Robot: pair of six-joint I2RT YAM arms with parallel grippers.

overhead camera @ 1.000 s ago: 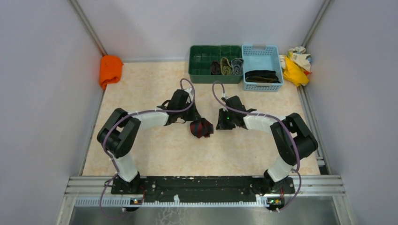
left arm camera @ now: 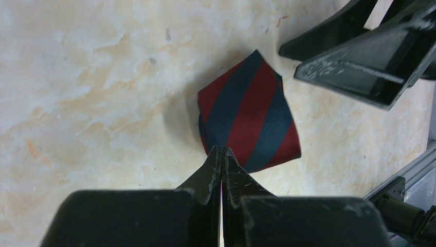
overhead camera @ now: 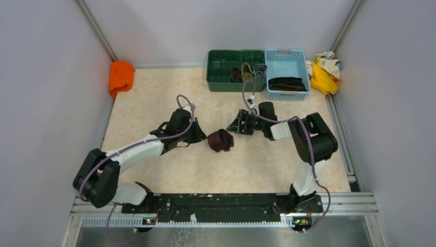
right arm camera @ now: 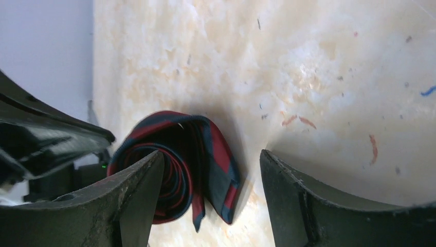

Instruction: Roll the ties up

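Observation:
The rolled tie (overhead camera: pixel 220 140), striped dark red and navy, lies on the middle of the table. In the left wrist view the striped tie (left arm camera: pixel 252 113) shows its flat outer layer; the right wrist view shows the tie (right arm camera: pixel 175 164) end-on, its coils loosely wound and a tail beside them. My left gripper is shut, nothing visible between its fingers, its tips just left of the roll. My right gripper stands part open at the right of the roll, its fingers (right arm camera: pixel 293 185) apart and not gripping; one finger overlaps the coils in that view.
At the back, a green bin (overhead camera: pixel 218 69) holds several rolled ties (overhead camera: pixel 247 72). Beside it, a light blue basket (overhead camera: pixel 284 56) holds dark folded ties (overhead camera: pixel 287 83). An orange cloth (overhead camera: pixel 121 78) lies back left, yellow bags (overhead camera: pixel 324 77) back right. The front table is clear.
My left gripper has drawn back left and slightly toward the front, away from the roll. The right gripper has turned and come closer to the tie, its fingers parted. The roll has hardly moved.

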